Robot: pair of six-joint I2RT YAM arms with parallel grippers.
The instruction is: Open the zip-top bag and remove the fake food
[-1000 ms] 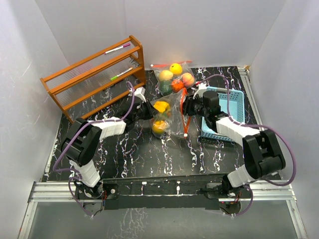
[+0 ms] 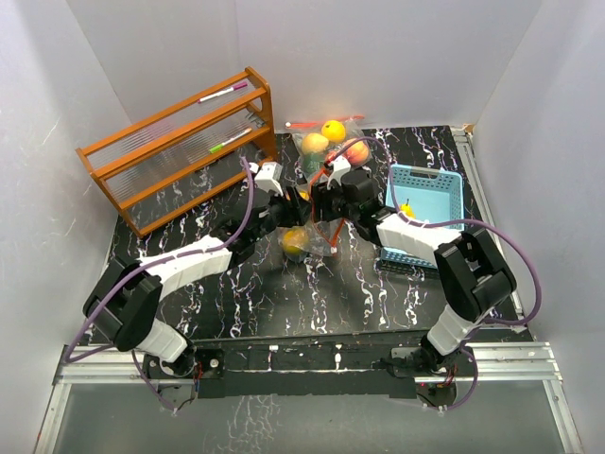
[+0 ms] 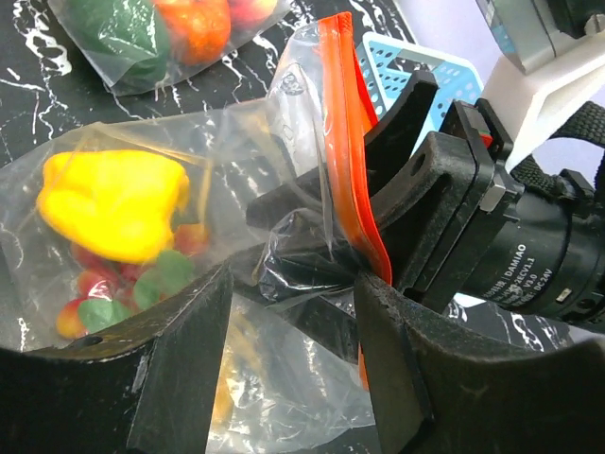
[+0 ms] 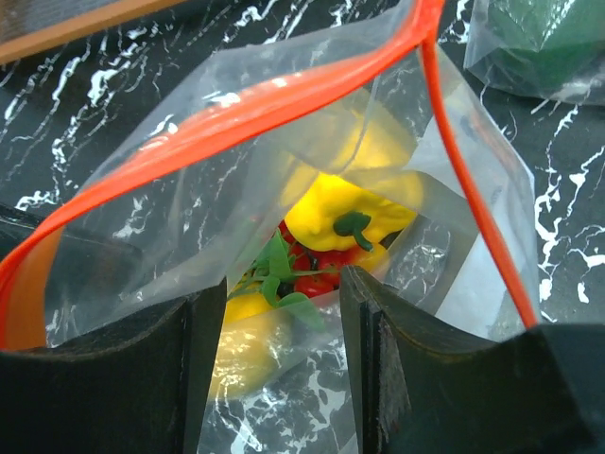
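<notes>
The zip bag (image 2: 319, 244) lies in the middle with its orange-edged mouth raised. In the right wrist view that mouth (image 4: 217, 123) gapes over a yellow pepper (image 4: 321, 213), red tomatoes with green leaves (image 4: 312, 270) and a yellow item (image 4: 246, 364). The left wrist view shows the pepper (image 3: 109, 203) through clear plastic. My left gripper (image 2: 292, 204) is open at the bag's mouth, its fingers close to the orange strip (image 3: 350, 151). My right gripper (image 2: 323, 202) is open at the opposite side of the mouth, its fingers partly behind plastic.
A second bag of fake fruit (image 2: 333, 134) lies at the back. A blue basket (image 2: 430, 184) holding a yellow item stands at the right, and a wooden rack (image 2: 175, 147) at the back left. The front of the table is clear.
My right gripper has moved left, toward the bag's middle along with the orange mouth. My left gripper has moved slightly right, closer to it.
</notes>
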